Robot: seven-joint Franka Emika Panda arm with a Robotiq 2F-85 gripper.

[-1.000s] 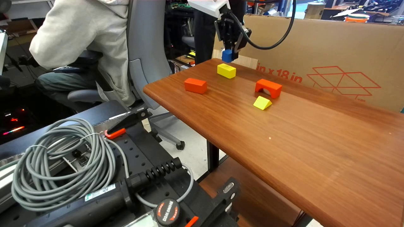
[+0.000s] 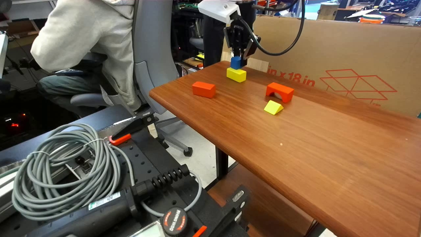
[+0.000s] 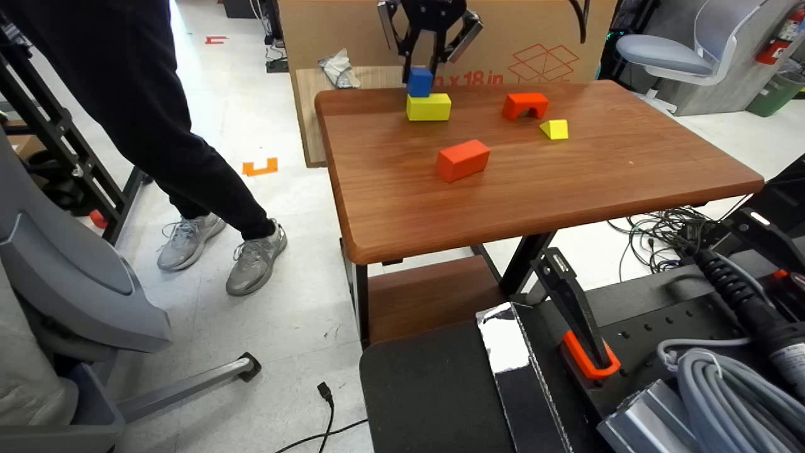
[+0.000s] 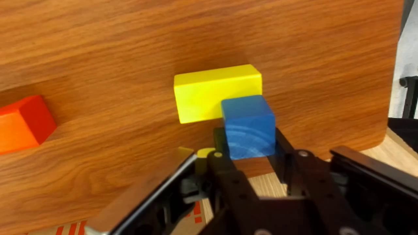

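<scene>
A blue cube (image 4: 250,133) is held between the fingertips of my gripper, which is shut on it. In exterior view 1 the blue cube (image 2: 235,63) is right above the yellow block (image 2: 236,75), with no clear gap between them. From exterior view 2, the blue cube (image 3: 420,82) appears over the left part of the yellow block (image 3: 428,108). The wrist view has the cube overlapping the near right corner of the yellow block (image 4: 211,94); whether the two touch, I cannot tell.
An orange-red block (image 2: 204,89) lies towards the table's left edge. To the right are an orange arch (image 2: 280,91) and a small yellow wedge (image 2: 273,107). A cardboard panel (image 2: 335,59) stands along the far side. Much of the wooden table (image 2: 335,154) is bare.
The gripper has come down with the blue cube, closing the gap that showed above the yellow block. The blocks on the table have not visibly moved.
</scene>
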